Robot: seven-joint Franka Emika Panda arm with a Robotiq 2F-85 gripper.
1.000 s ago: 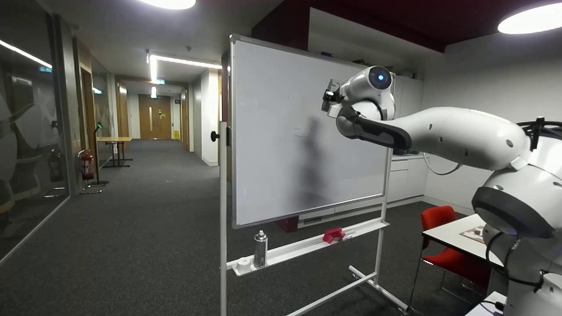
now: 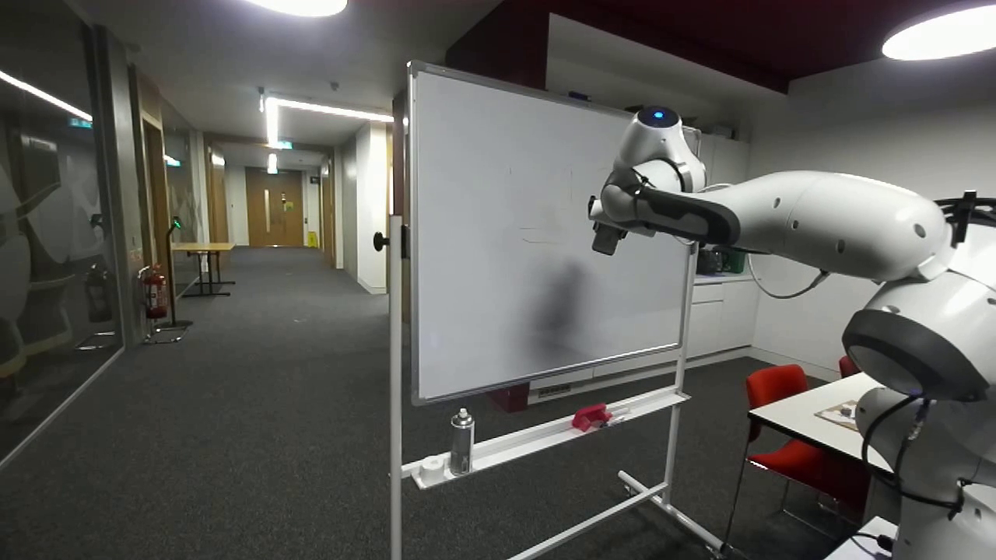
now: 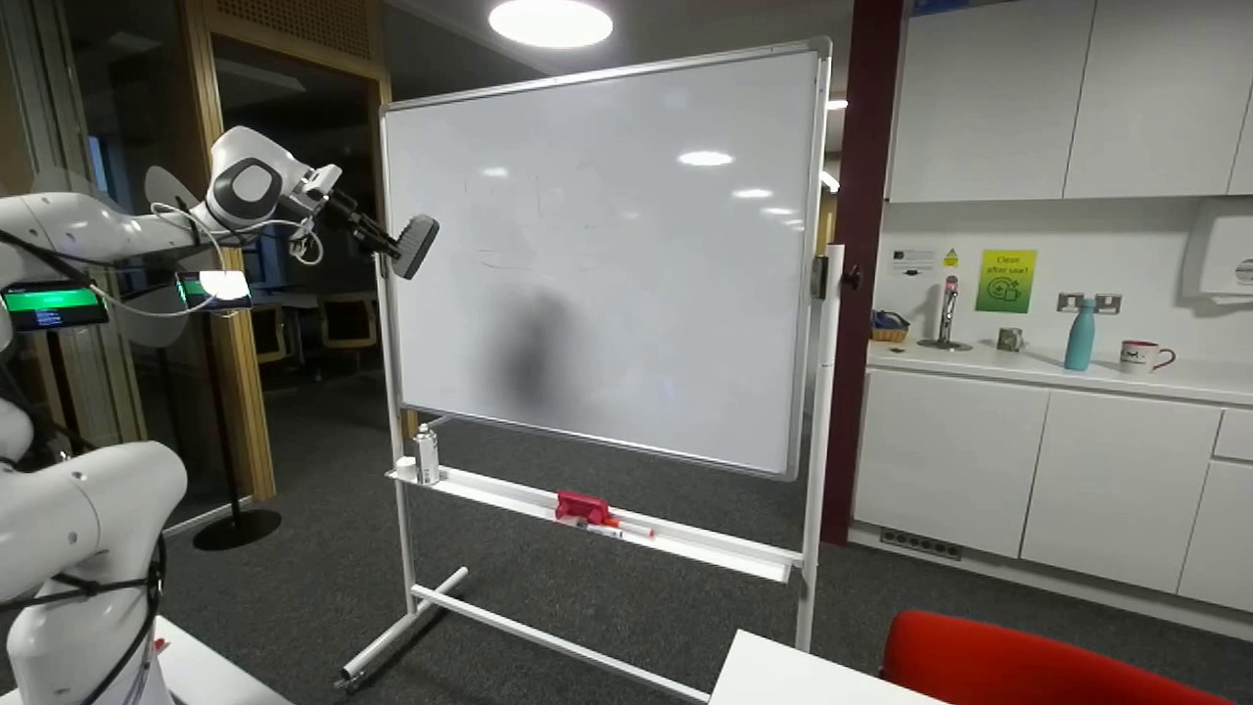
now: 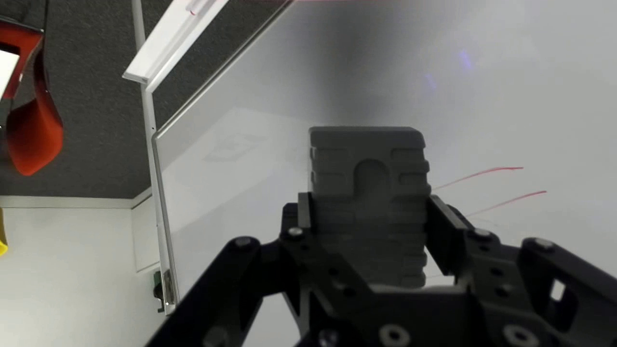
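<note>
A dark grey ribbed eraser (image 4: 370, 173) sits between the black fingers of my gripper, which is shut on it. In the second exterior view the eraser (image 3: 416, 246) hangs tilted at the end of my gripper (image 3: 394, 247), before the left part of the whiteboard (image 3: 658, 282). Whether it touches the board cannot be told. Two red pen strokes (image 4: 509, 200) show on the board in the wrist view, right of the eraser. Faint marks (image 2: 539, 235) remain visible left of the arm in the first exterior view.
Under the board, a white tray (image 3: 717, 554) carries a spray can (image 3: 428, 454), a red holder (image 3: 581, 506) and pens (image 3: 628, 528). A white table (image 2: 812, 407) and red chair (image 2: 776, 381) stand at the right. The board's middle is unobstructed.
The arm's wrist has turned and shifted slightly right and up in the first exterior view. The gripper end now hangs lower and points downward, and the shadow on the board has changed shape.
</note>
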